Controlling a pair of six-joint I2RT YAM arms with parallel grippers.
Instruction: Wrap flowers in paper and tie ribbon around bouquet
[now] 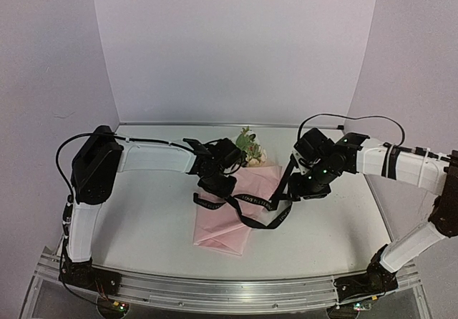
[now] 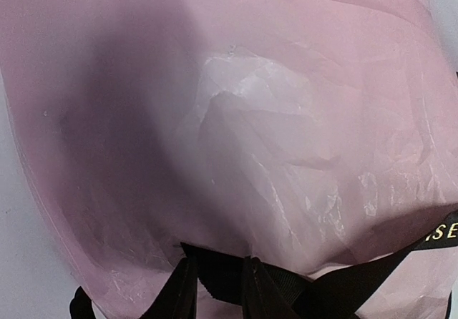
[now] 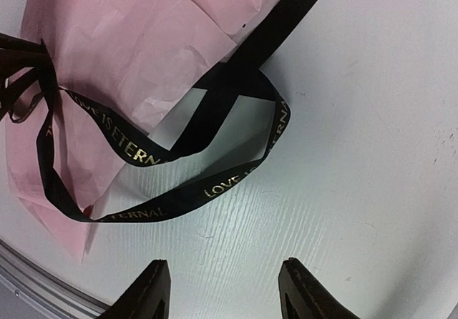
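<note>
The flower bouquet (image 1: 249, 146) lies in the middle of the table, its flowers toward the back, in pink wrapping (image 1: 225, 227). Across the wrapping runs a black ribbon (image 1: 248, 223) with gold lettering, its loops spreading to the right in the right wrist view. My left gripper is low over the wrapping, its fingers apart. A stretch of ribbon (image 2: 223, 277) shows between and behind those fingers; whether they touch it I cannot tell. To the right of the wrapping, my right gripper stands open above bare table, nothing between its fingers. The knot area is partly hidden by the left gripper.
One ribbon strand (image 3: 283, 26) extends toward the back, beside the wrapping. White tabletop (image 1: 336, 240) is clear at the front right and at the left. A metal rail (image 1: 229, 301) borders the front, and walls enclose the other sides.
</note>
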